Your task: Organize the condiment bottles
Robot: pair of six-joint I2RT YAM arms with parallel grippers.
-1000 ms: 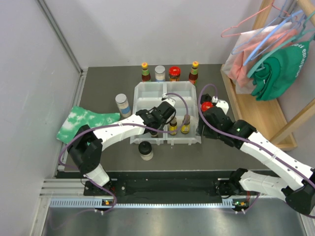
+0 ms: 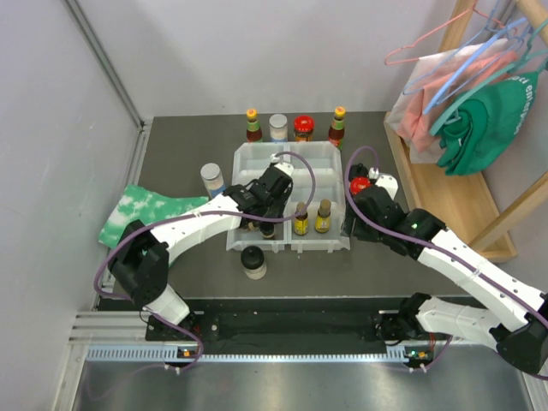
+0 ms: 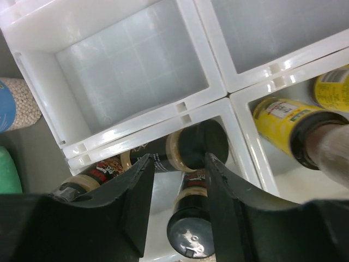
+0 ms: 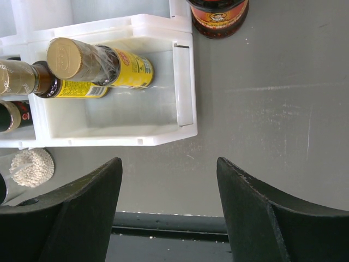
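Note:
In the left wrist view my open left gripper hangs over the front-left compartment of the white organizer [image 3: 82,125], above dark bottles [image 3: 188,232] lying in it; nothing shows held. Yellow-labelled bottles [image 3: 281,125] occupy the neighbouring compartment, and the back compartments visible there are empty. In the right wrist view my right gripper stands apart-fingered over bare counter [image 4: 262,109] beside the organizer, nothing between its fingers.
Sauce bottles [image 2: 338,128] and jars [image 2: 303,128] line the back of the counter. A white-lidded jar [image 2: 213,180] stands left, a black-lidded jar [image 2: 253,263] in front. A green cloth [image 2: 145,214] lies left; a clothes rack stands right.
My left arm has shifted a little leftward over the organizer in the top view. The right arm has not visibly moved.

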